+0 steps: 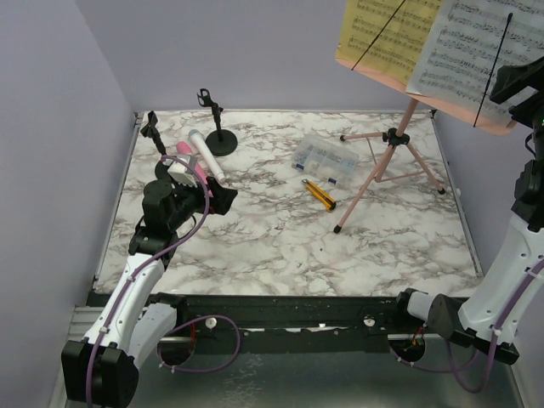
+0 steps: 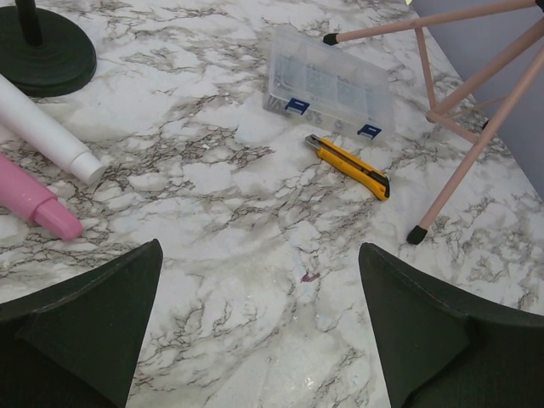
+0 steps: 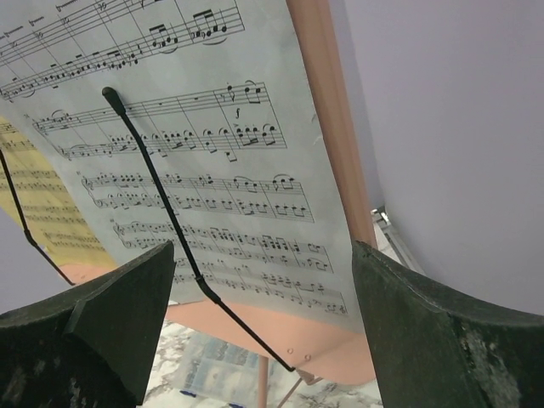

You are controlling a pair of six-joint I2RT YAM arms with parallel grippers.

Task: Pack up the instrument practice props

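A pink music stand (image 1: 387,151) stands on its spread tripod at the right of the table. Its tray bears a white music sheet (image 3: 195,153) and a yellow sheet (image 1: 387,34), each crossed by a black holder arm (image 3: 161,191). My right gripper is open in front of the white sheet, nothing between its fingers. My left gripper hangs open over bare marble at the left. Behind it lie a pink microphone (image 2: 34,197) and a white one (image 2: 47,132), close together. Two black desk stands (image 1: 222,140) rise at the back left, one partly hidden by the left arm.
A clear compartment box (image 2: 327,85) sits mid-table. Beside it, a yellow utility knife (image 2: 350,166) lies near one tripod foot (image 2: 416,235). Open marble (image 1: 280,255) spans the table's front half. Grey walls close in the sides and back.
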